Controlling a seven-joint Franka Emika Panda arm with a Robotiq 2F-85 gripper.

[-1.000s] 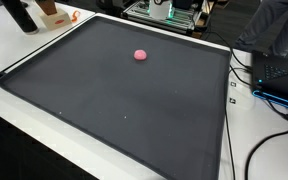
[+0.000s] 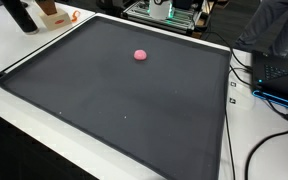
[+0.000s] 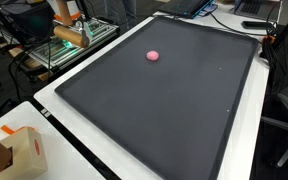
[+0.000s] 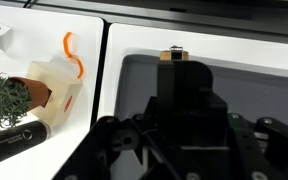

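A small pink round object [image 2: 140, 55] lies on the dark grey tray [image 2: 114, 95], near its far side. The other exterior view shows the same pink object [image 3: 152, 56] toward the tray's far left, with nothing touching it. In the wrist view my black gripper is above the tray's edge. It looks shut, with a small tan piece [image 4: 165, 55] and a bit of metal at its tip, too small to identify. The pink object cannot be seen in the wrist view. Neither exterior view shows the gripper's fingers.
Left of the tray in the wrist view are a potted plant [image 4: 29, 92], a cream box [image 4: 58, 88], a black cylinder [image 4: 12, 143] and an orange curved item [image 4: 73, 55]. A laptop [image 2: 281, 82] and cables border the right. Most of the tray is bare.
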